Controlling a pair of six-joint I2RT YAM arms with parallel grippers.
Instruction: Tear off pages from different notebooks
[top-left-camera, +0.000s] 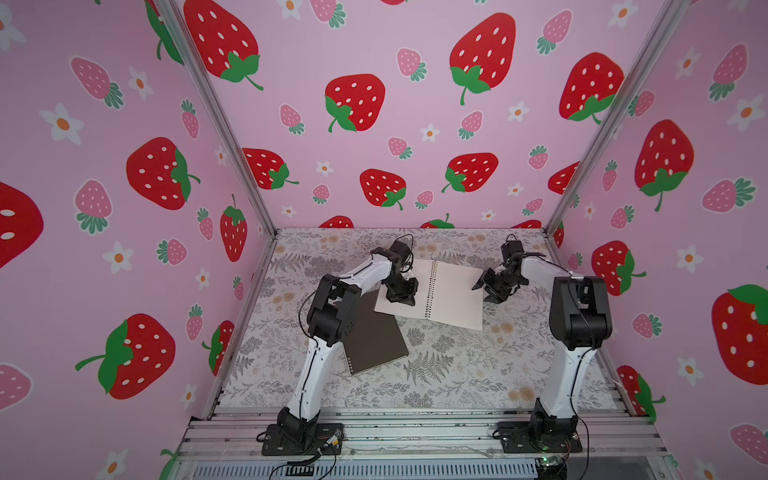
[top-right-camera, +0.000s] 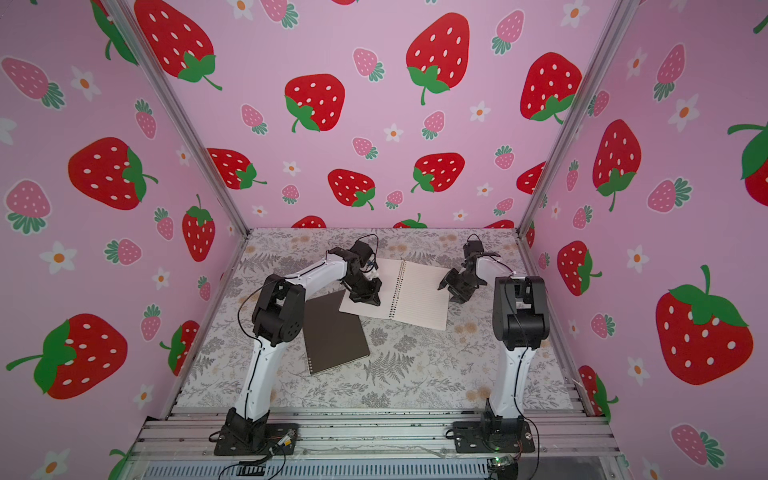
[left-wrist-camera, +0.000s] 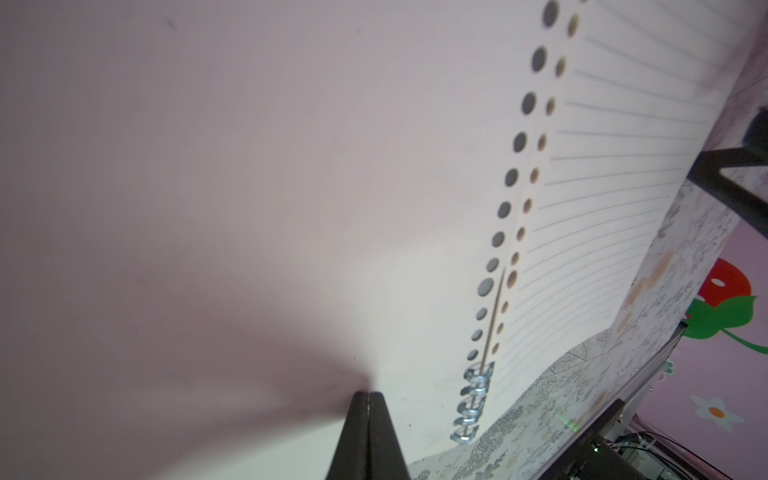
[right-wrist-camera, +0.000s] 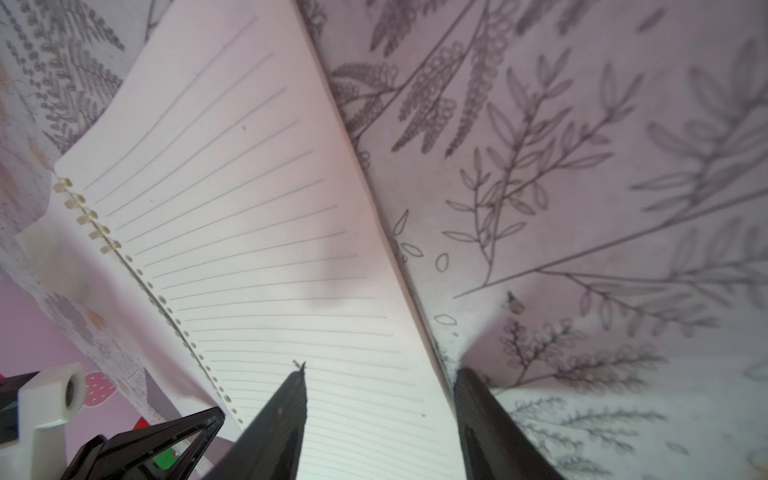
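Note:
An open spiral notebook with white pages lies in the middle of the table, its wire binding running down the centre. My left gripper is shut, its tips pressed low on the left page beside the binding, with no object visible between them. My right gripper stands open at the outer edge of the lined right page, one finger over the paper and the other over the table. A dark closed notebook lies to the front left, partly under the open one.
The floral table is bare in front and at both sides of the notebooks. Pink strawberry walls stand at the back and sides, and metal rails run along the front.

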